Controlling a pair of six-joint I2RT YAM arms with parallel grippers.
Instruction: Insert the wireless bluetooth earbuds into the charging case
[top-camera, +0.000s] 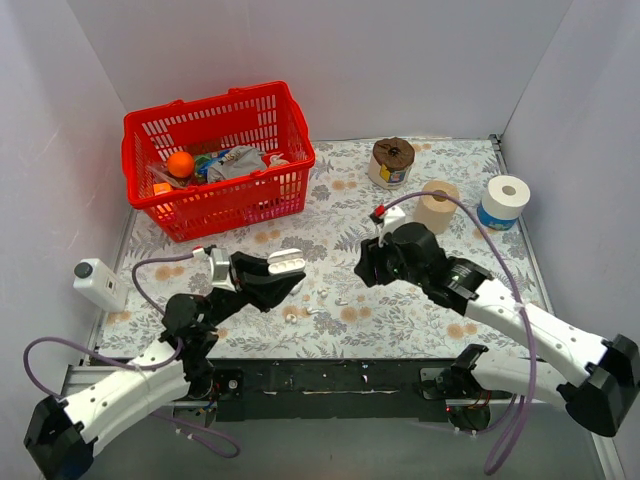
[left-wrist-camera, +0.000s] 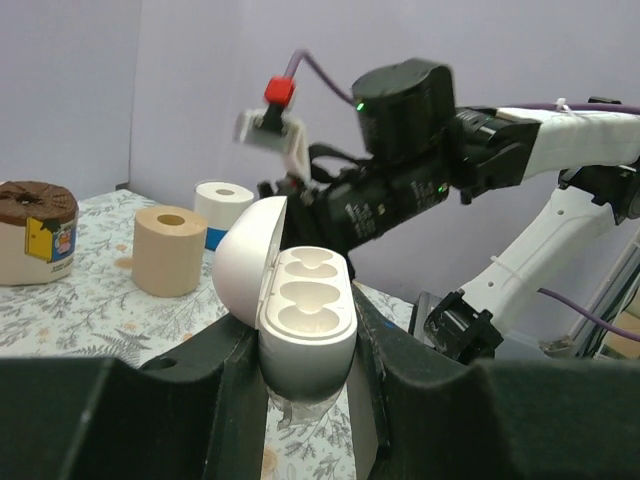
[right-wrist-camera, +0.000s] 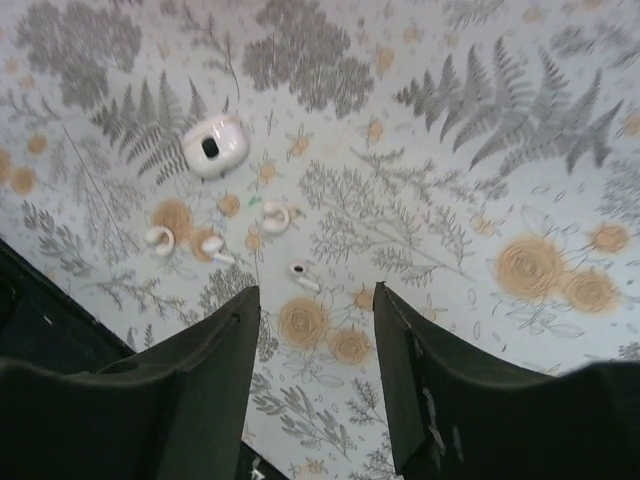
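A white charging case (left-wrist-camera: 308, 300), lid raised, is clamped in my left gripper; its rounded hollows look empty in the left wrist view. In the top view this case (top-camera: 287, 262) is held up over the left part of the table. My right gripper is open above the table, nothing between its fingers. Below it, in the right wrist view, lie several loose white earbuds: one earbud (right-wrist-camera: 275, 217), another earbud (right-wrist-camera: 217, 249), a curled earbud (right-wrist-camera: 160, 239) and a nearer earbud (right-wrist-camera: 312, 284). A small white case-like piece (right-wrist-camera: 228, 142) with a dark spot lies beyond them.
A red basket (top-camera: 220, 215) with assorted items stands at the back left. Along the back right are a brown-topped canister (top-camera: 391, 165), a tan roll (top-camera: 436, 208) and a white-and-blue roll (top-camera: 503, 200). The patterned tabletop (top-camera: 410, 335) is clear at the front right.
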